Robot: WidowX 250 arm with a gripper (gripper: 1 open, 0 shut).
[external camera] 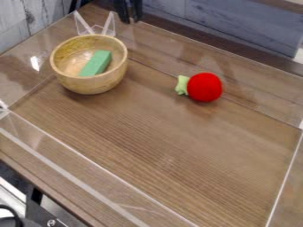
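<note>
My gripper (128, 14) is at the top edge, left of centre, mostly out of frame; only its dark tips show, too small to tell their state. Below it at the left, a tan bowl (73, 82) holds a green oblong piece (97, 63). A red round object (206, 88) with a pale green leafy top lies on the table (166, 160) right of centre, well below and right of the gripper.
A white wire-like item (94, 25) stands behind the bowl near the back left corner. The front and right of the wooden table are clear.
</note>
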